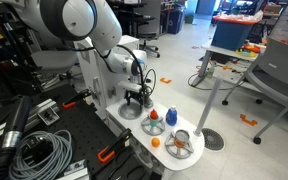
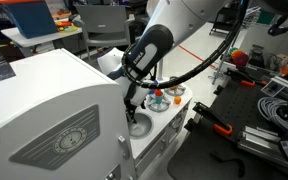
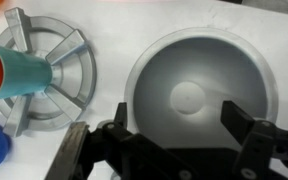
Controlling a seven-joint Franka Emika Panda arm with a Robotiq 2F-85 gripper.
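A grey round basin (image 3: 189, 55) is set in the white counter; its bottom looks empty, with a lighter disc at the centre. My gripper hangs over its near part, open, its dark fingers well apart and nothing visible between them. In exterior view 1 the gripper (image 1: 136, 98) is low above the basin (image 1: 130, 112), at the counter's left end. Beside the basin, a teal cup (image 3: 26, 73) with an orange-red top stands on a grey burner (image 3: 75, 82). In exterior view 2 the arm partly hides the basin (image 2: 141, 126).
A blue object (image 1: 171, 116) stands behind the burners. A pot (image 1: 181, 136) sits on the second burner (image 1: 178, 150), with an orange ball (image 1: 156, 141) near it. A white wall panel (image 1: 96, 75) rises close to the arm's left. The counter's right end (image 1: 206, 156) holds the second burner with its pot.
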